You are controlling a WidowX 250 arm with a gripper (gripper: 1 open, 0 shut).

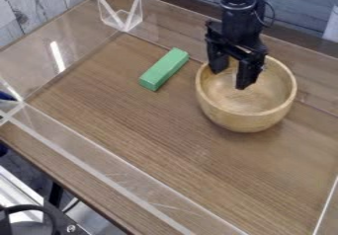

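Observation:
The black robot gripper (232,61) reaches down from the top of the view over a tan round bowl (244,111), its open fingers at the bowl's back left, inside or just over the rim. Whether it touches the bowl is unclear. A green rectangular block (164,68) lies on the wooden table to the left of the bowl, apart from it.
A clear acrylic piece (121,14) stands at the back left. Clear strips run along the table's (145,150) left side. The front and middle of the table are free. A grey wall is behind.

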